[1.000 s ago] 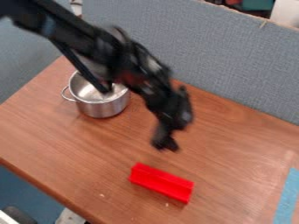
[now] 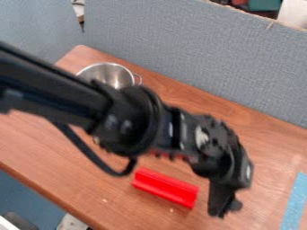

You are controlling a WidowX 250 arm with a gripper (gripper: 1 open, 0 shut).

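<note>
The black robot arm reaches in from the left, and its gripper [image 2: 223, 205] is low over the wooden table [image 2: 42, 135], just right of a red block [image 2: 164, 187] lying at the lower middle. The gripper is open, with nothing visible between its fingers. A steel pot [image 2: 110, 73] sits at the back left, largely hidden behind the arm. A small red patch behind the gripper is mostly hidden and cannot be identified.
A blue strip [image 2: 293, 198] lies at the right edge of the table. Grey padded walls bound the table at the back. The back right of the tabletop is clear.
The arm and gripper have moved down and toward the front, from over the middle of the table to beside the red block. The block has not visibly moved.
</note>
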